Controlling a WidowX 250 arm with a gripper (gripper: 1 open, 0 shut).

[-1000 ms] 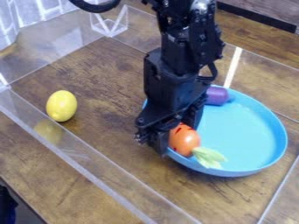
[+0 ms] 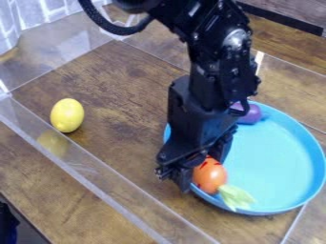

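My gripper (image 2: 193, 164) is lowered at the left part of a blue bowl (image 2: 283, 167), its fingers around an orange carrot-like vegetable (image 2: 211, 177) with pale green leaves (image 2: 235, 197). It appears shut on that vegetable, though the black fingers hide much of the contact. A purple object (image 2: 249, 112), likely an eggplant, lies at the back of the bowl, partly behind the arm.
A yellow lemon (image 2: 68, 114) lies on the wooden surface to the left. Clear plastic walls run along the left and front. The wood between lemon and bowl is clear.
The arm has shifted slightly, with its fingers now farther toward the front. The bowl and vegetable have moved slightly toward the front.
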